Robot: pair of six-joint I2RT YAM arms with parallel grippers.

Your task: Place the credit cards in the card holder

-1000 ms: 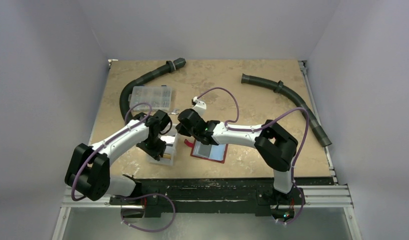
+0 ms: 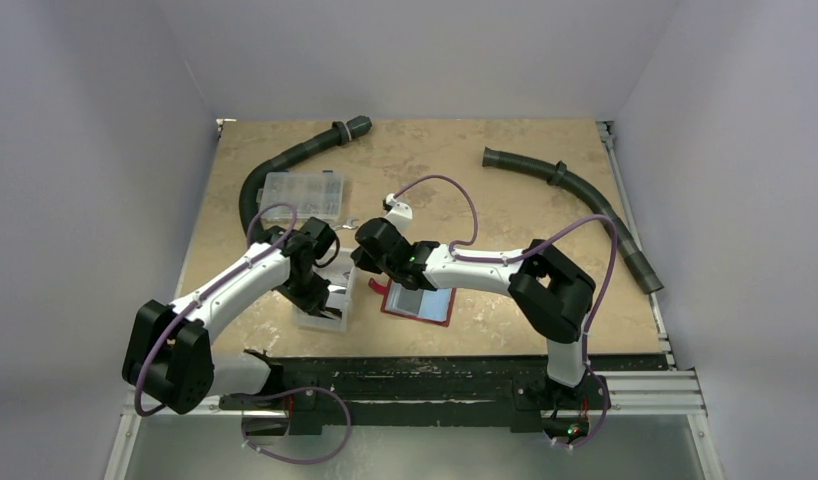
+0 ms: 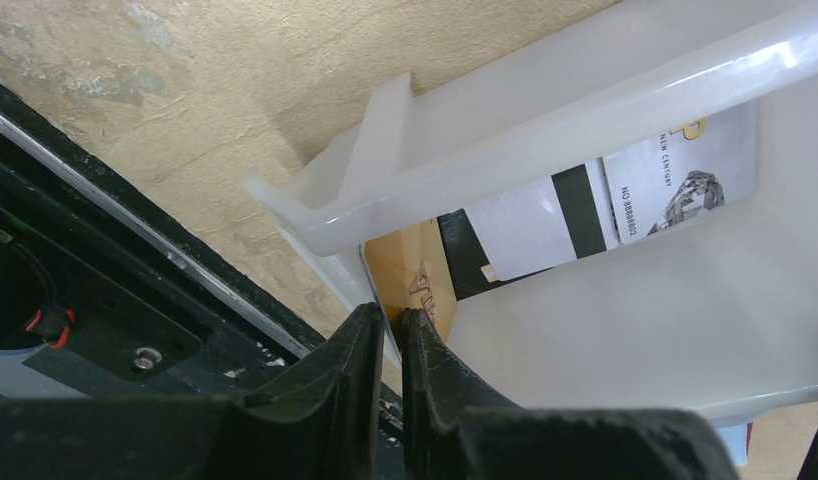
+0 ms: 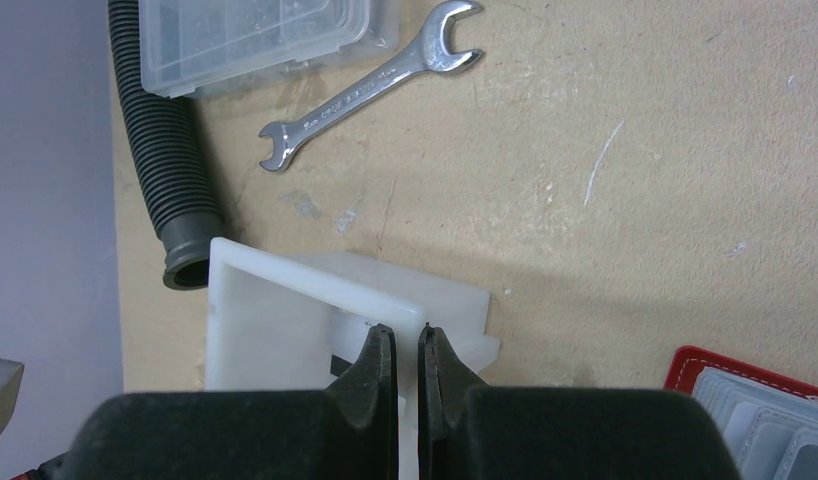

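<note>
Inside a white tray (image 3: 585, 110) lie several cards. A gold card (image 3: 413, 265) stands tilted at the tray's near end, and my left gripper is shut on its edge. Farther along, a white-and-black card (image 3: 530, 228) and a white card with a diamond picture (image 3: 682, 180) lie on the floor of the tray. My right gripper is shut on the tray's upright wall (image 4: 315, 285). To the right of the tray, the card holder (image 2: 420, 303) lies on the table, red-edged with clear pockets; its corner (image 4: 750, 400) shows in the right wrist view.
Behind the tray lie a wrench (image 4: 360, 98) and a clear plastic box (image 2: 303, 194). A black hose (image 2: 285, 160) curves round the box, and another hose (image 2: 585, 190) runs along the right. Bare table lies at the back middle.
The gold card, its face showing in the tray before, has tipped up and now looks thin from above. The left arm has shifted slightly left. The right arm and the tray look still.
</note>
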